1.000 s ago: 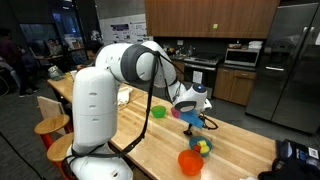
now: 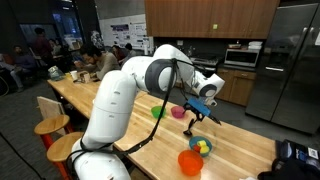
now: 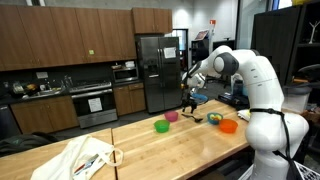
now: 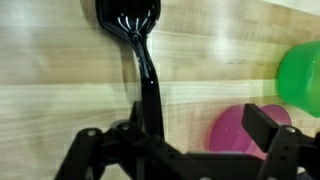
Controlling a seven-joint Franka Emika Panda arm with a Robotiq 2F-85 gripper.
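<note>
A black spoon [image 4: 148, 75] with a long handle lies on the wooden table. Its bowl is at the upper edge of the wrist view, and the handle runs down toward my left finger, its lower end hidden by the gripper. My gripper is open above the table, the fingers wide apart and nothing clasped. In exterior view 1 the gripper [image 2: 195, 107] hangs above and behind the dark spoon [image 2: 188, 130]. A pink bowl [image 4: 229, 128] shows partly behind the right finger, with a green bowl [image 4: 300, 76] at the right edge.
An orange bowl [image 2: 190, 161] and a blue bowl [image 2: 206, 148] with yellow contents stand at the near side of the table. Green [image 2: 158, 111] and pink [image 2: 178, 112] bowls sit farther back. A person [image 2: 207, 82] is behind the table. The table's right end has dark things on it in exterior view 1.
Over the last second my gripper has risen and moved back from the spoon and blue bowl. The bowls and spoon look unmoved.
</note>
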